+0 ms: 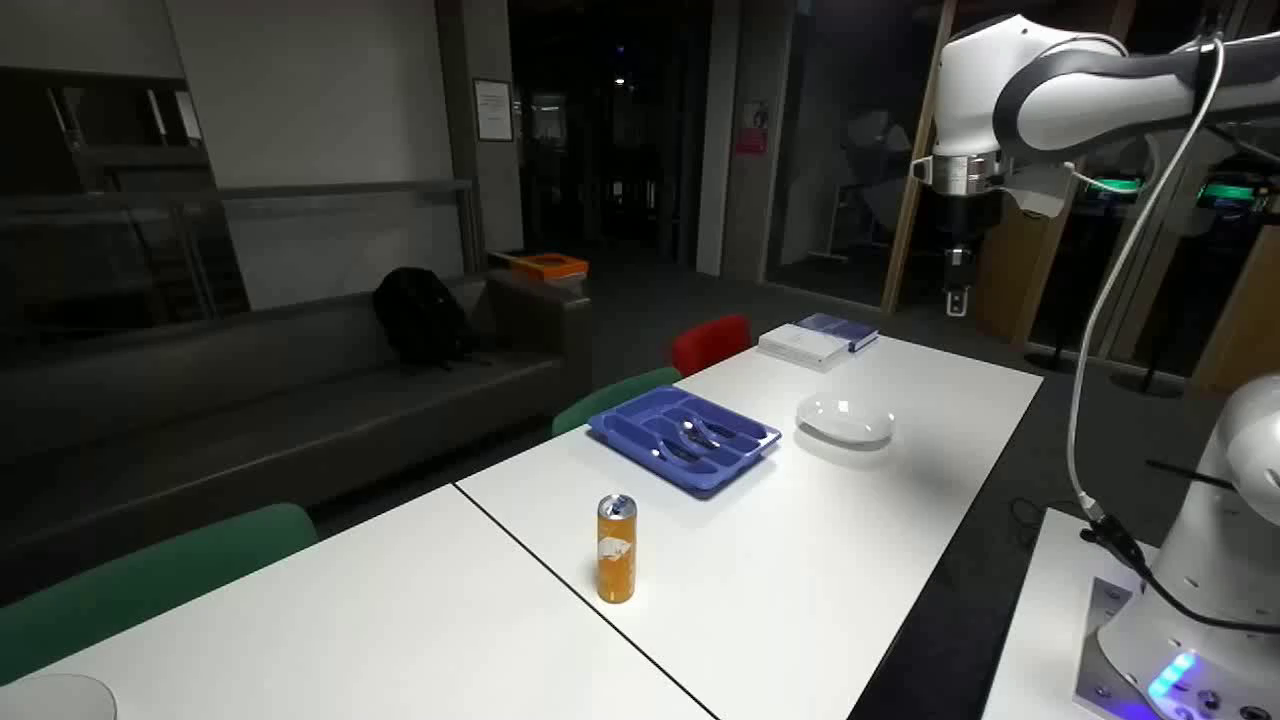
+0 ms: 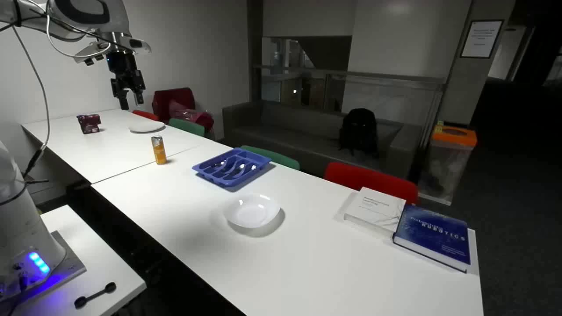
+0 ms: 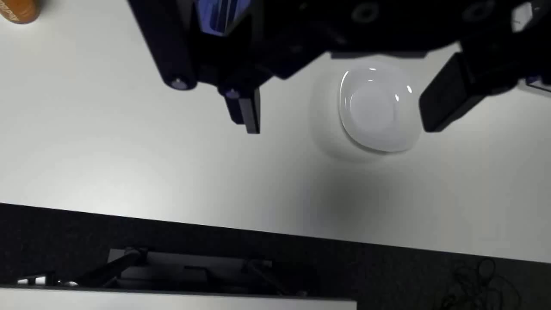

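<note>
High above the white table, my gripper stands open with nothing between its fingers; in the second exterior view the two fingers of the gripper (image 2: 131,104) are clearly apart. Beneath it in the wrist view, a white bowl (image 3: 374,111) rests on the table, well below the fingertips. A blue cutlery tray (image 1: 624,446) with several utensils inside lies beside the bowl. An orange can (image 1: 617,552) stands upright close to the seam between the tables; the wrist view catches only its edge at the top left.
A white book and a blue book (image 2: 432,237) lie at one table end. Past the can are a white plate (image 2: 146,127) and a dark red object (image 2: 88,123). Chairs line the sofa side. Much of the tabletop (image 2: 316,263) around the bowl is clear.
</note>
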